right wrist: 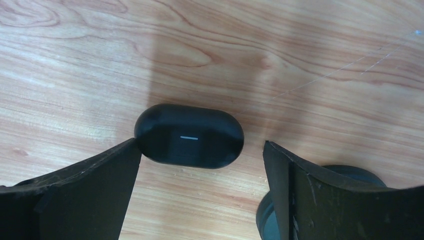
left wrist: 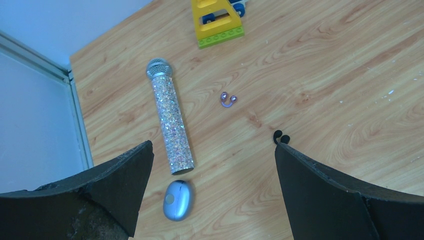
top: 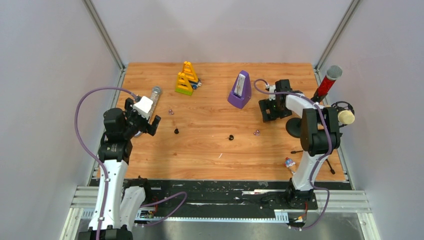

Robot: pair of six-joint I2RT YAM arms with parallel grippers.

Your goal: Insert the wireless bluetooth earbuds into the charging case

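The charging case, a glossy black oval box [right wrist: 189, 137], lies closed on the table in the right wrist view. My right gripper stands open over it; the left fingertip overlaps the case's left end, and a gap shows at the right. From above, this gripper [top: 268, 110] hides the case. One small black earbud piece [top: 176, 131] lies left of centre, also seen in the left wrist view as a black earbud [left wrist: 281, 137] partly behind a finger. Another black earbud [top: 230, 137] is near the middle. My left gripper hangs open and empty over the left side.
Small purple clip-shaped pieces [top: 170, 112] [top: 256, 132] lie on the table. A purple metronome [top: 240, 90] stands left of the right gripper, a round black object [top: 294, 127] close to it. A glittery microphone [left wrist: 171, 117] and blue mouse [left wrist: 177, 200] lie below the left gripper. The table's middle is mostly clear.
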